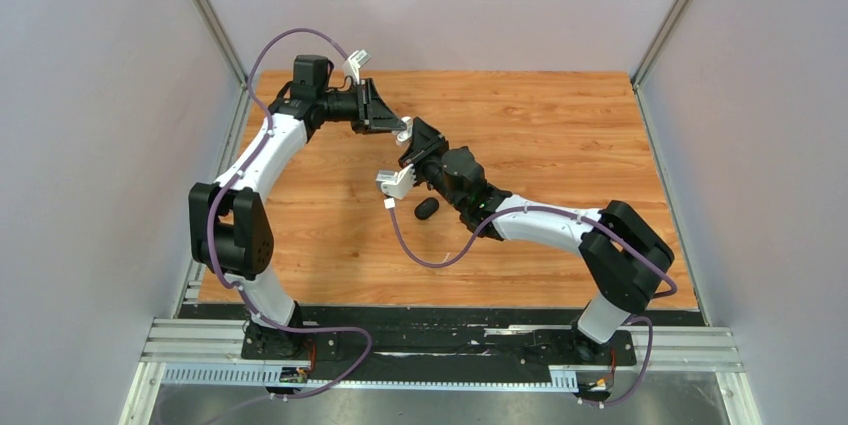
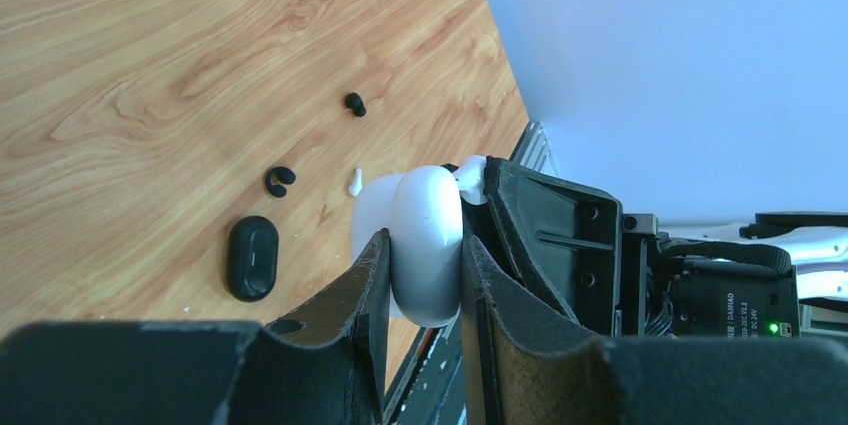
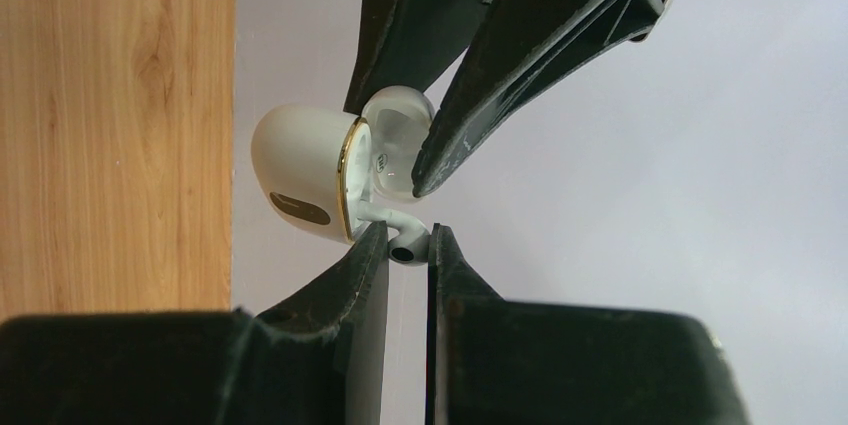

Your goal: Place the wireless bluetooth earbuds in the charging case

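The white charging case [image 3: 305, 170] hangs above the table with its gold-rimmed mouth and lid [image 3: 400, 135] apart. My left gripper is shut on the case, a finger on either side of it. A white earbud [image 3: 409, 241] sits between the tips of my right gripper, which is shut on it. Its stem points at the open mouth, the end reaching the rim; how deep it goes is hidden. On the table lies another white earbud [image 2: 356, 183], partly covered by the case in the left wrist view.
A black case [image 2: 252, 258] and two black earbuds, one curled [image 2: 280, 182] and one farther off [image 2: 355, 104], lie on the wooden table. Both grippers meet closely above it. The table's right side [image 1: 560, 145] is bare.
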